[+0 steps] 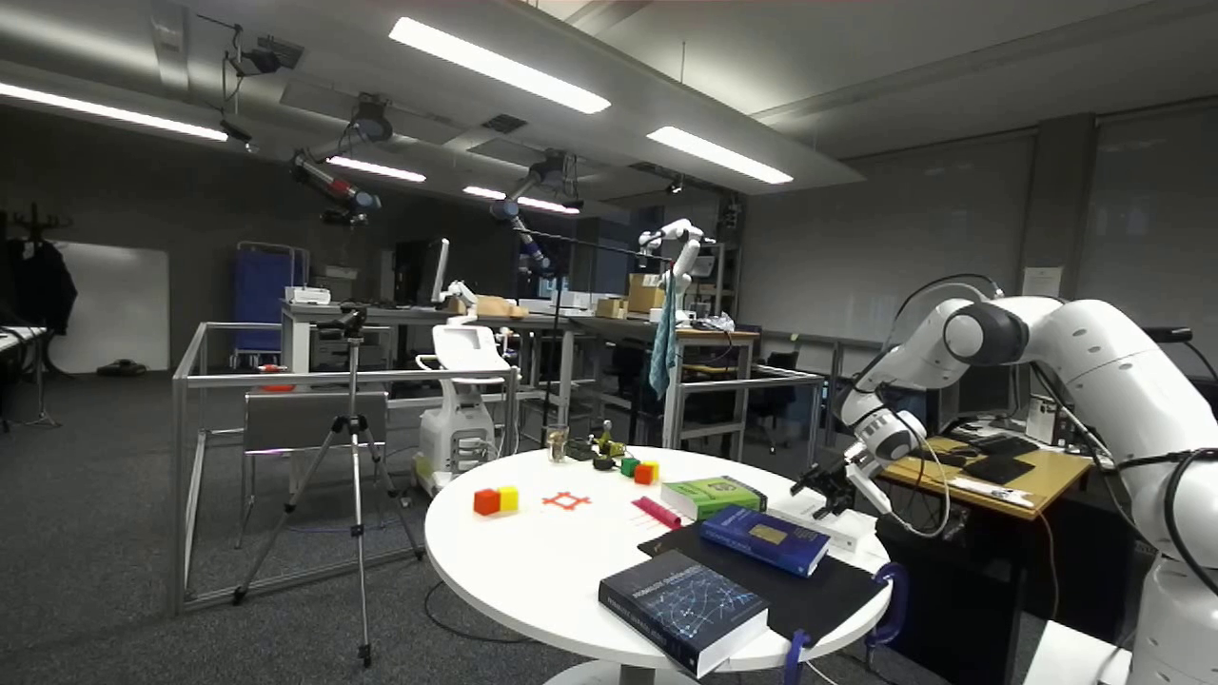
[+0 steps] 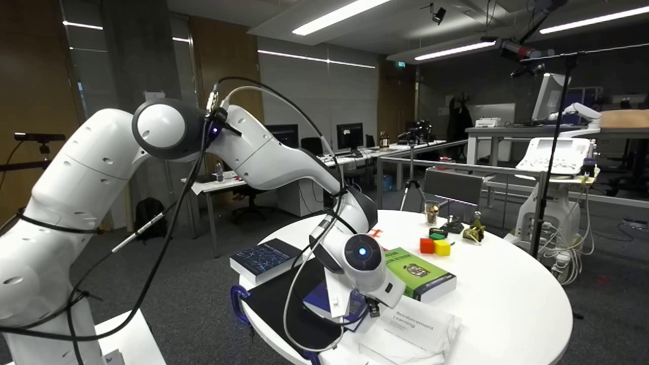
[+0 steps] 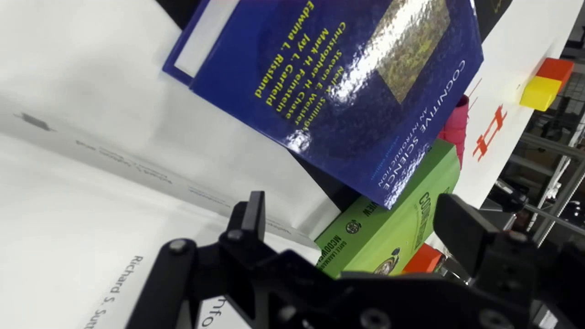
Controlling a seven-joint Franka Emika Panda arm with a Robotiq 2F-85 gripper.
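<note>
My gripper is open, its two dark fingers wide apart in the wrist view. In exterior view 1 the gripper hangs over the white book at the table's right side. That white book fills the lower left of the wrist view, its spine running toward the gap between the fingers; whether they touch it I cannot tell. A blue book lies beside it on a black mat. The green book appears beyond the fingers. A dark patterned book rests at the table's front.
Red and yellow cubes, a red lattice shape, a pink roll and a glass stand on the round white table. Blue clamps grip its edge. The left middle of the tabletop is mostly clear.
</note>
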